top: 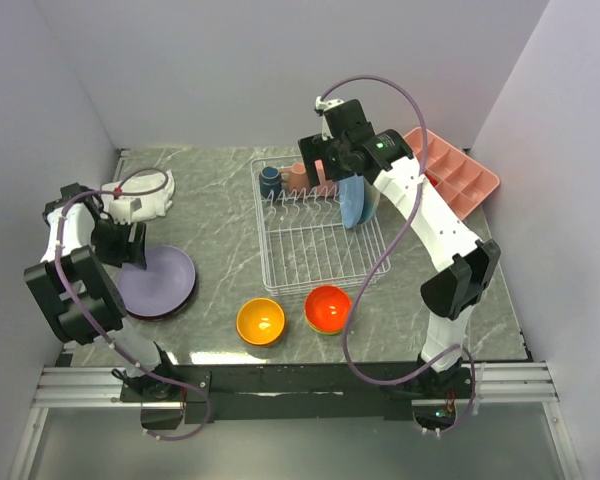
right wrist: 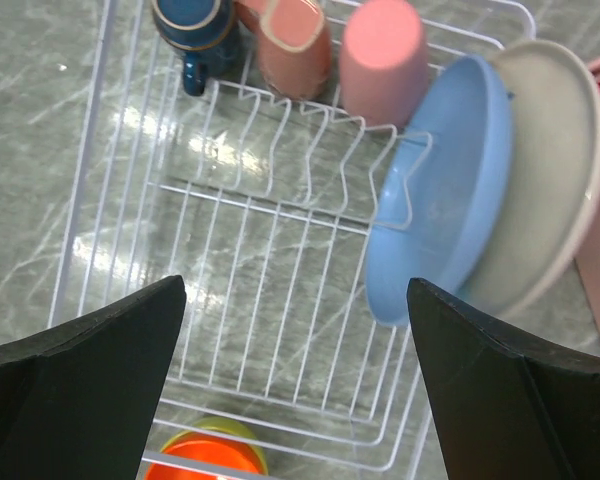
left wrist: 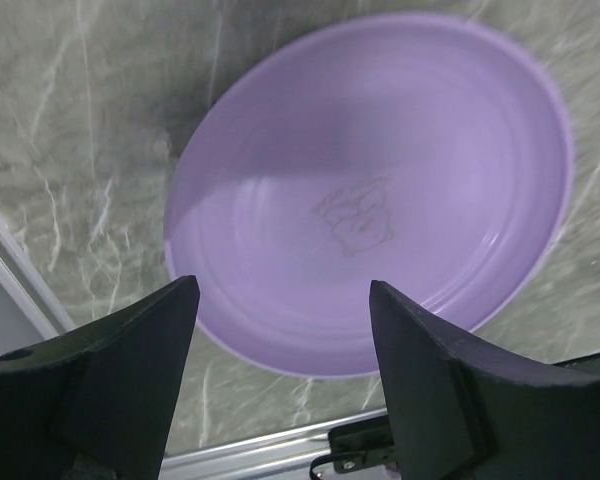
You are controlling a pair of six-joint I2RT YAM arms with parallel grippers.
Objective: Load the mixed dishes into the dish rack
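Note:
My left gripper [top: 130, 240] hangs open over the purple plate [top: 160, 285], which fills much of the left wrist view [left wrist: 370, 190]. My right gripper [top: 315, 150] is open above the dish rack [top: 270, 260]. In the rack, a blue plate [right wrist: 435, 200] and a pale plate [right wrist: 550, 150] stand at the right side; a blue mug [right wrist: 195, 30], a salmon mug [right wrist: 293, 55] and a pink cup [right wrist: 380, 60] are along the back.
A yellow bowl [top: 260, 321] and a red bowl [top: 328, 309] sit in front of the rack. A pink divided tray [top: 465, 185] is at the back right, a white cloth [top: 152, 200] at the back left.

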